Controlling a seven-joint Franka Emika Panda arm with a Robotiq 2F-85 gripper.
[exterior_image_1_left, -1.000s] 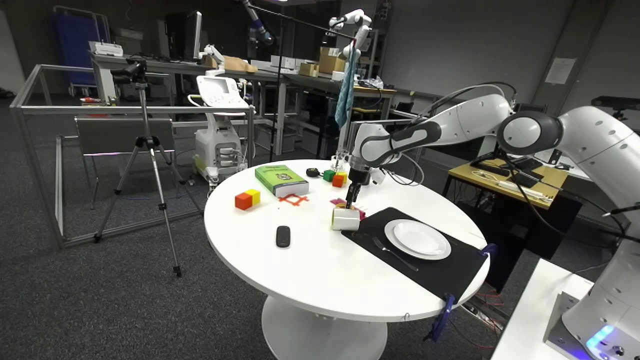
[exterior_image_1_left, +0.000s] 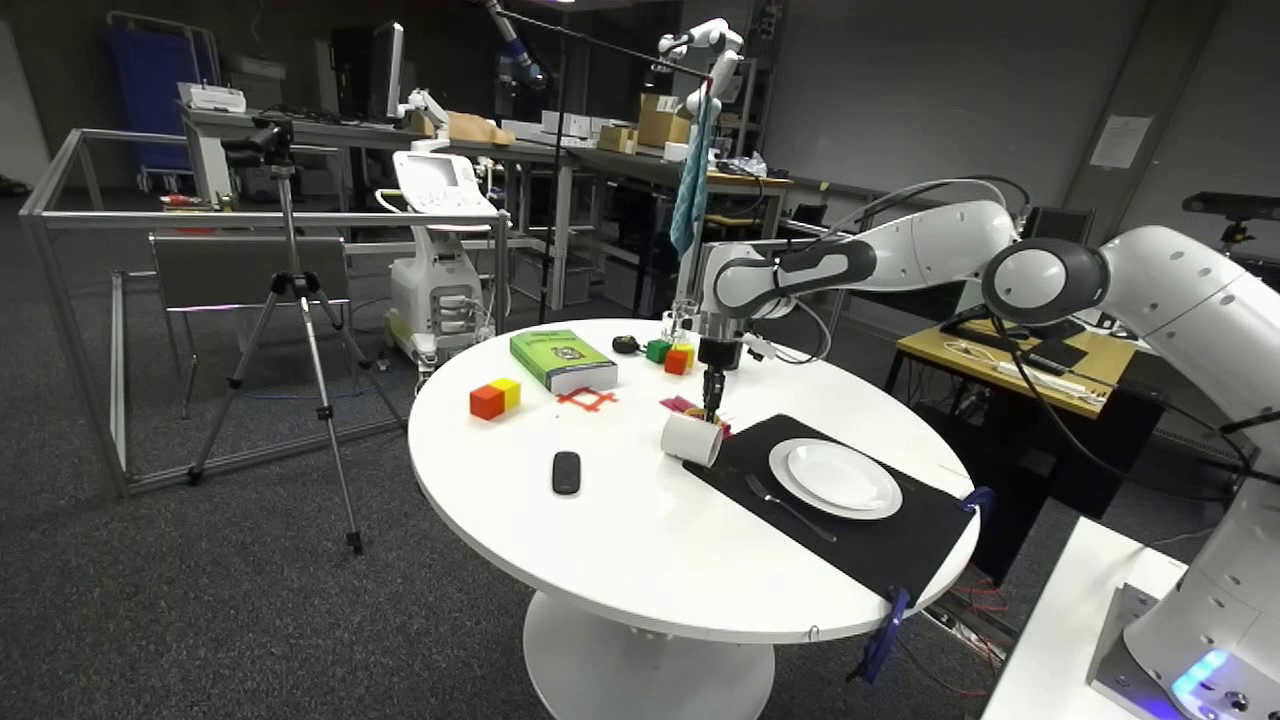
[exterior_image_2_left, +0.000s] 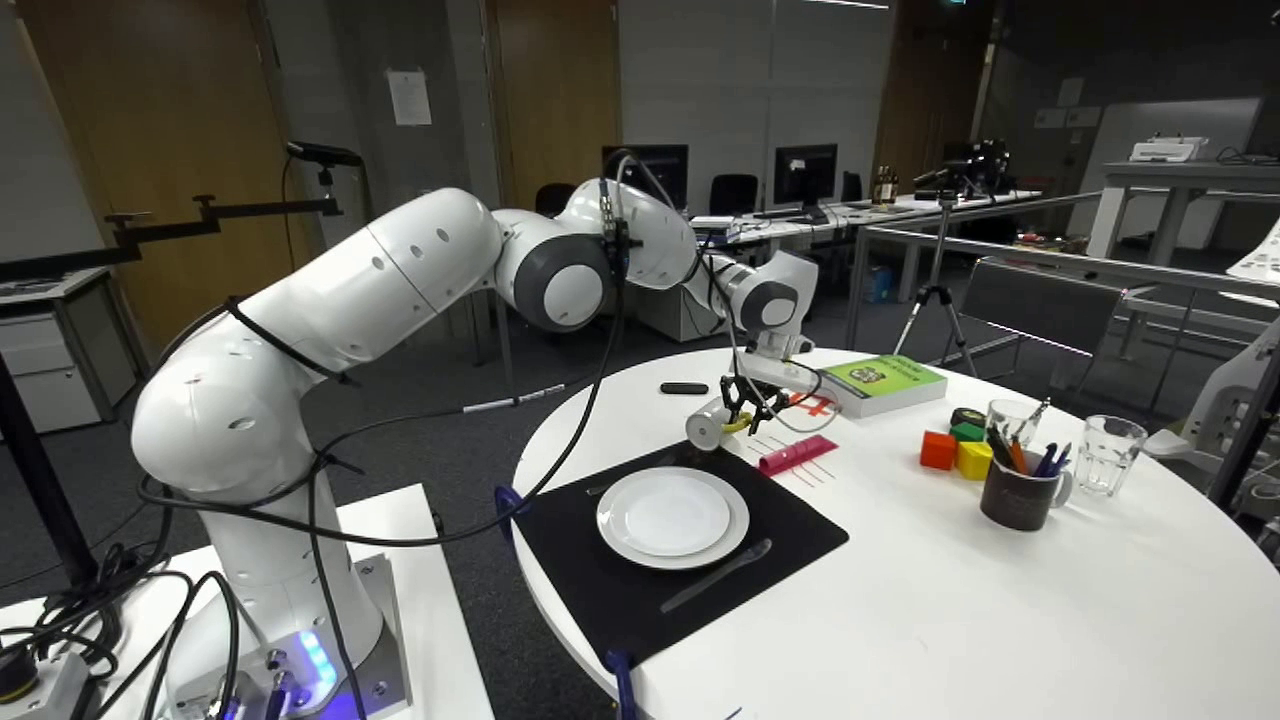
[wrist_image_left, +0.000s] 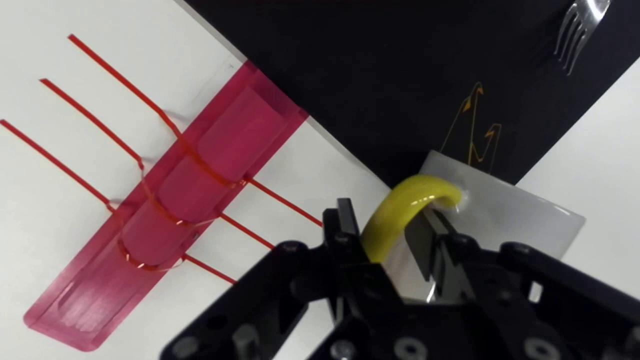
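Note:
A white mug (exterior_image_1_left: 692, 442) with a yellow handle (wrist_image_left: 393, 211) lies on its side at the corner of the black placemat (exterior_image_2_left: 564, 528). In the wrist view the mug's white side (wrist_image_left: 510, 210) is on the right, partly hidden by my gripper. My gripper points down at the mug from above, its fingers part open. The handle passes between the two fingers, close to the left one, with a gap showing toward the right finger (wrist_image_left: 424, 243).
Beside the mug lies a pink holder (wrist_image_left: 204, 174) with red wires. White plates (exterior_image_2_left: 666, 510), a fork (exterior_image_1_left: 786, 504) and a knife (exterior_image_2_left: 716, 576) are on the placemat. A green book (exterior_image_1_left: 564, 360), a black mouse (exterior_image_1_left: 566, 473) and coloured blocks stand farther off. The table's front left is clear.
My gripper has shifted slightly right in exterior view 1 and stands more upright. The mug, still on its side, has turned a little.

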